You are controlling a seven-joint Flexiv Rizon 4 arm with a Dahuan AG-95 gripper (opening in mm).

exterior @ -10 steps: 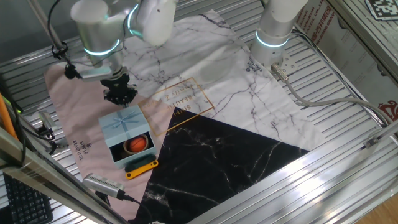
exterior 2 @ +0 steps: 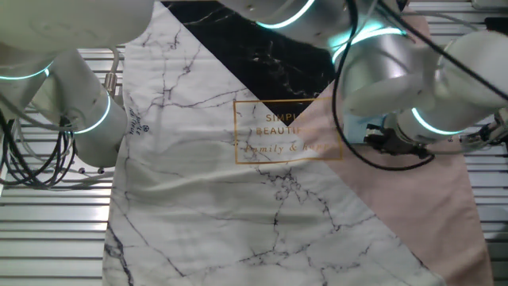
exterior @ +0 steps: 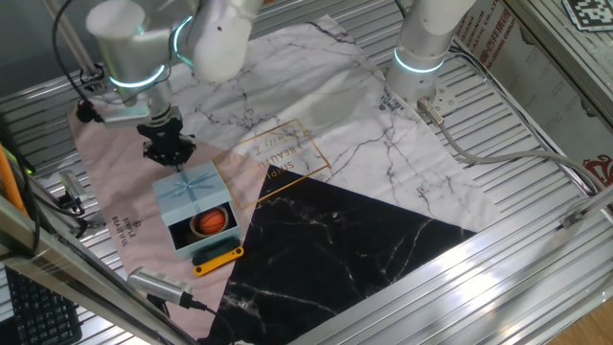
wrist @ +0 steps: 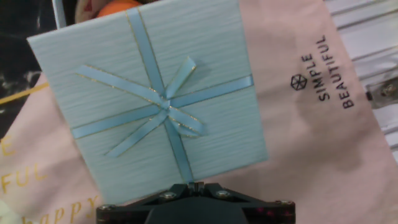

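Observation:
A light blue gift box (exterior: 203, 211) stands on the pink part of the cloth. Its lid (wrist: 205, 62), tied with a ribbon bow (wrist: 166, 107), covers the back part and leaves the front uncovered. In that uncovered part sits a small orange ball (exterior: 212, 221) with black lines, inside a round tan holder. My gripper (exterior: 170, 153) hangs at the back edge of the lid. In the wrist view the gripper has its fingertips together at the lid's near edge, with nothing seen between them. Whether it touches the lid cannot be told.
A yellow and black tool (exterior: 218, 261) lies just in front of the box. Nearby is a silver device (exterior: 160, 286) with a cable. The black and white marble parts of the cloth (exterior: 335, 244) are clear. My arm's base (exterior: 419, 72) stands at the back right.
In exterior view 1 my gripper has moved left and slightly toward the box's back edge. The box, lid and ball have stayed in place.

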